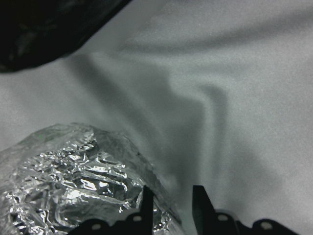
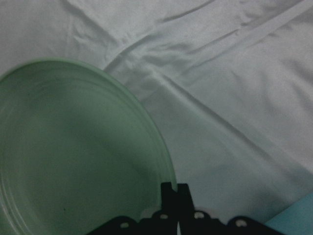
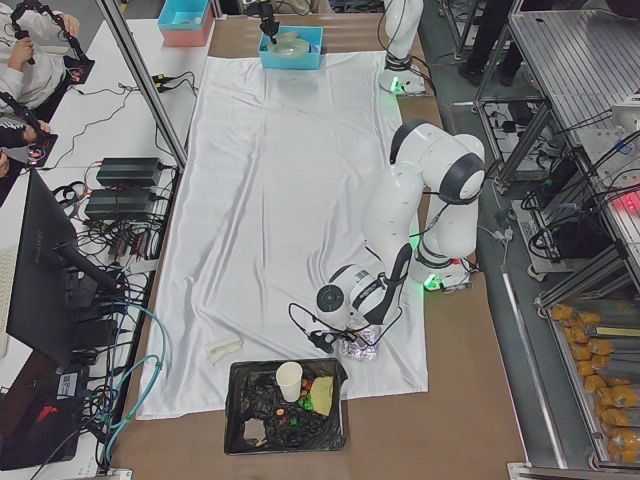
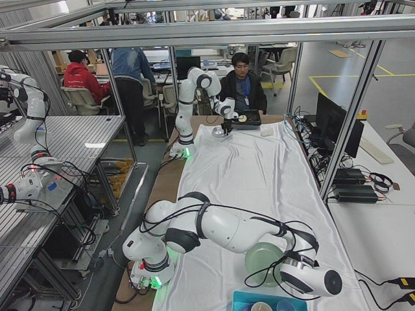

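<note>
A crinkled, shiny clear plastic bag (image 1: 78,191) lies on the white cloth under my left gripper. That gripper's two fingers stand apart, one over the bag's edge, and I cannot make out anything held firmly between them. My right gripper is shut on the rim of a pale green plate (image 2: 73,137), which is raised over the blue bin (image 3: 270,60) at the far end in the camera left view.
A black lined bin (image 3: 240,430) with a white cup (image 3: 289,380) and small items sits at the near end. A pale strip (image 3: 222,349) lies left of it. The middle of the cloth (image 3: 275,200) is clear.
</note>
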